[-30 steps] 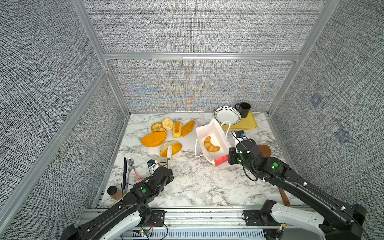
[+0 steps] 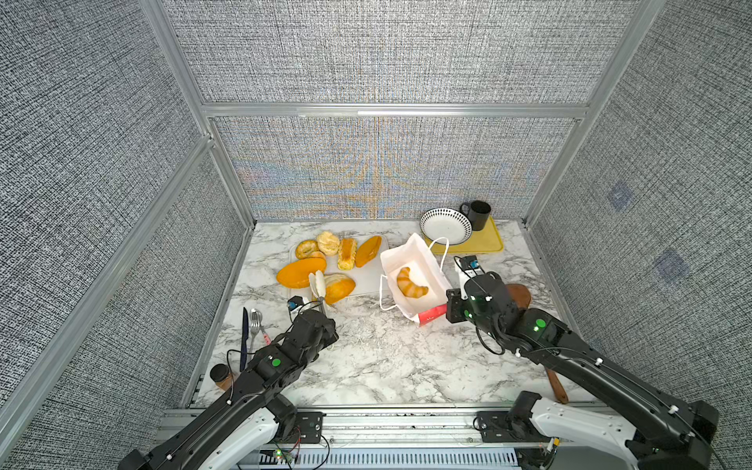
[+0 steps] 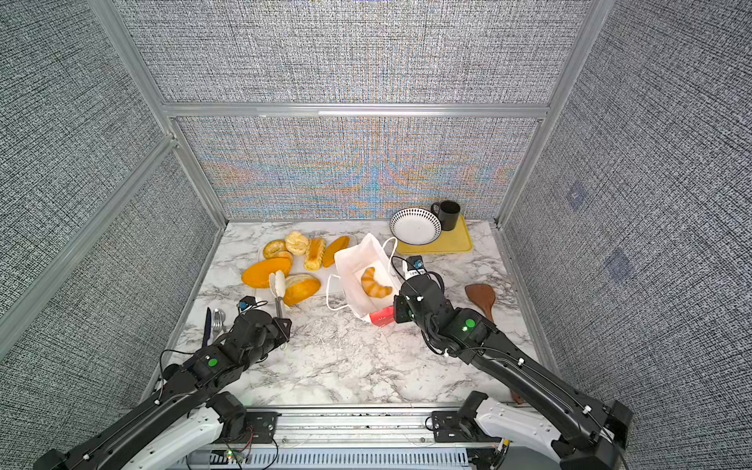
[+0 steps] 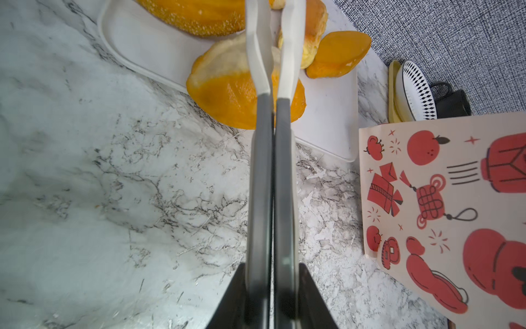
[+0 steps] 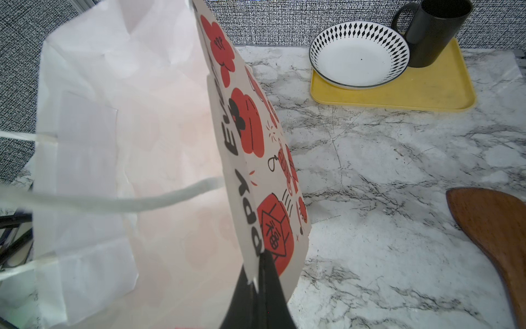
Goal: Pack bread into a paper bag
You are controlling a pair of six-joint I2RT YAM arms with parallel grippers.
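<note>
My left gripper is shut on a pair of tongs (image 4: 264, 164) with grey arms and white tips. The tips lie nearly together, with no bread visible between them. In the left wrist view they cross in front of an orange-topped bun (image 4: 222, 101); whether they touch it I cannot tell. The white paper bag (image 2: 404, 256) lies with its opening upward in the top views, and a croissant (image 2: 407, 285) is inside. At the bag's right side, my right gripper is shut on the edge of its printed wall.
More breads, including a long loaf (image 2: 300, 272), share a white tray (image 2: 366, 283). A bowl (image 2: 445, 225) and black mug (image 2: 479, 214) stand on a yellow tray (image 2: 492, 239) behind. A wooden spatula (image 3: 480, 295) lies right. The front middle is clear.
The left arm has lifted the tongs, and their tips reach farther back. The right arm has stayed still; the bag has barely shifted.
</note>
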